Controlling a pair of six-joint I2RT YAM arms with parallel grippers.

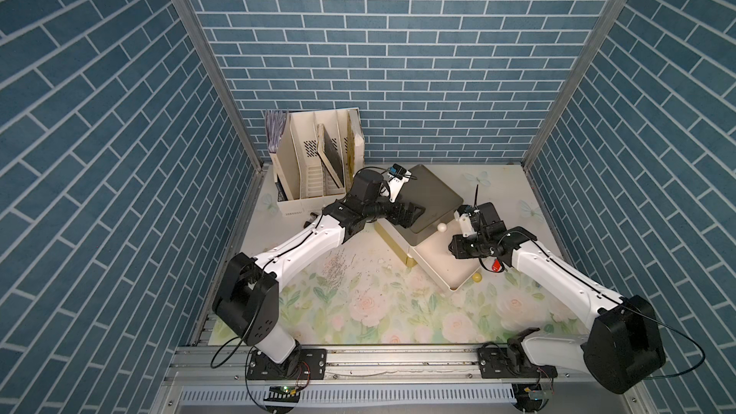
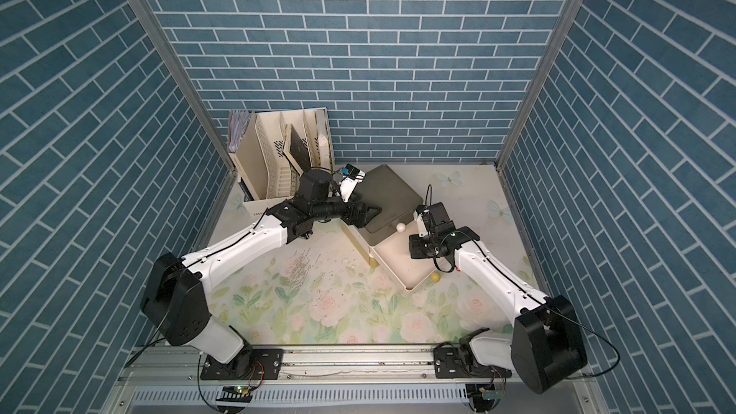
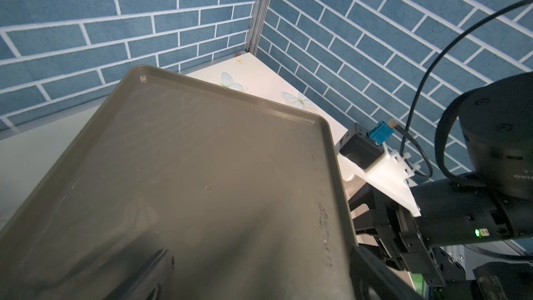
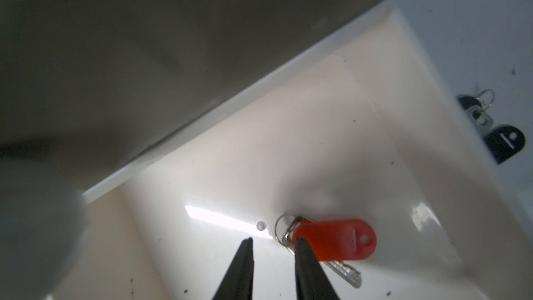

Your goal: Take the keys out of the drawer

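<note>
A cream drawer is pulled out from under a dark grey top. In the right wrist view, keys with a red tag and a metal ring lie on its white floor. My right gripper is just above them, fingertips parted at the tag's left, nothing visibly between them. My left gripper hangs over the dark top, its fingers wide apart and empty.
A cream organizer stands at back left. A yellow ball lies beside the drawer. Black tags lie outside its wall. The front left of the table is mostly clear.
</note>
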